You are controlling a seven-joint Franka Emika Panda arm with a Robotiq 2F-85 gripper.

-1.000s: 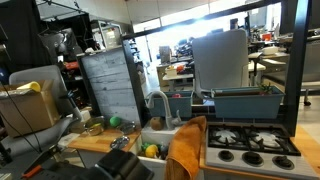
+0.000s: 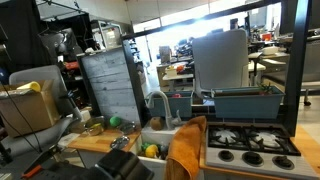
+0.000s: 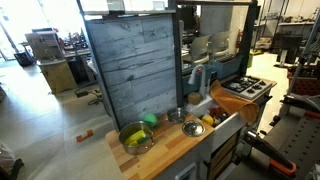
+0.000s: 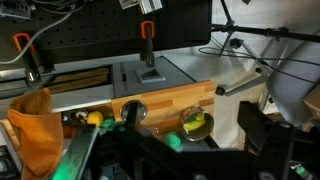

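My gripper stands open in the wrist view, its two dark fingers wide apart with nothing held between them. Beyond and below the gap is a metal pot (image 4: 208, 132) with a yellow thing (image 4: 193, 124) in it, on the wooden counter (image 4: 172, 103). Close to the pot lies a green object (image 4: 172, 140). Exterior view 2 shows the same pot (image 3: 147, 144) at the counter's near end, the green object (image 3: 150, 119) behind it. I cannot make out the gripper clearly in either exterior view.
An orange towel (image 2: 187, 150) hangs over the front between the sink (image 2: 152, 158) and the stove (image 2: 252, 158). Small colourful items sit in the sink. A small metal bowl (image 3: 178, 115) and a round metal dish (image 3: 193, 128) occupy the counter. A grey panel (image 3: 135, 75) rises behind.
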